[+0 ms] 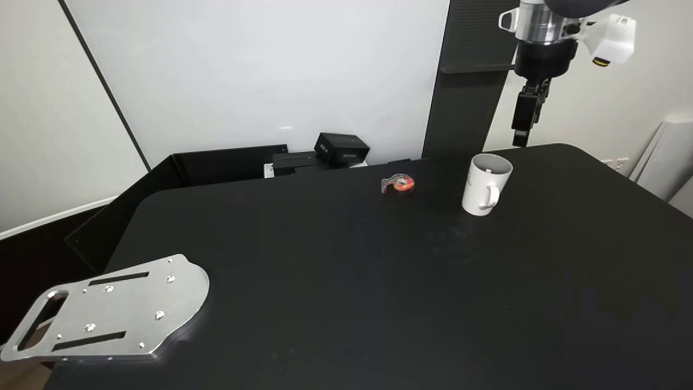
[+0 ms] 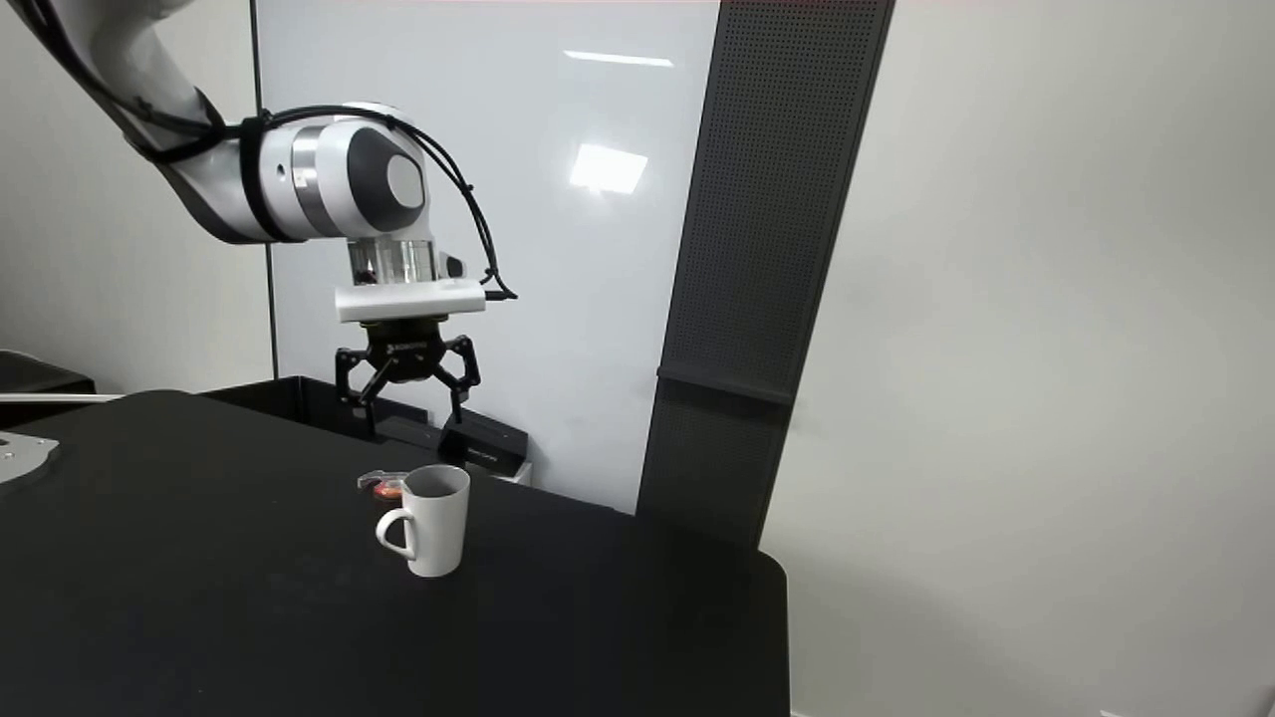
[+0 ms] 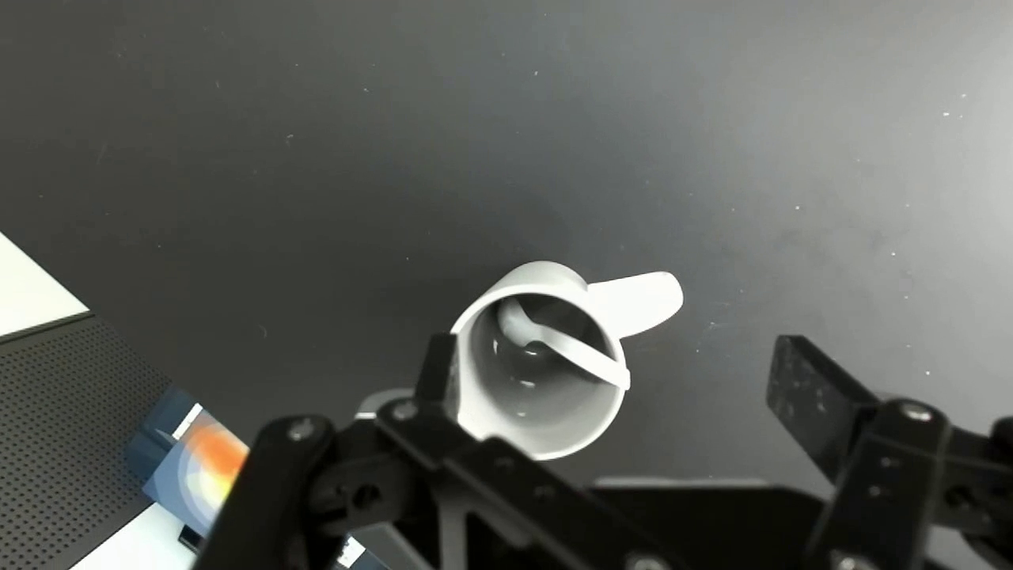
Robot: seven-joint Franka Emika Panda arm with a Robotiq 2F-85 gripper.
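A white mug (image 1: 481,192) stands upright near the far right of the black table, its handle turned toward the front in exterior view 1. Looking down in the wrist view, I see a white spoon-like utensil (image 3: 574,353) inside the mug (image 3: 541,446), leaning on its rim by the handle. My gripper (image 2: 414,418) hangs above table height, apart from the mug. Its fingers (image 3: 807,399) are spread wide, with nothing held between them. In the wrist view the left finger overlaps the mug's left edge.
A tape dispenser with an orange-red roll (image 1: 403,182) lies left of the mug. Black boxes (image 1: 342,148) sit beyond the table's back edge. A silver metal plate (image 1: 130,305) is at the front left. The table's middle is bare.
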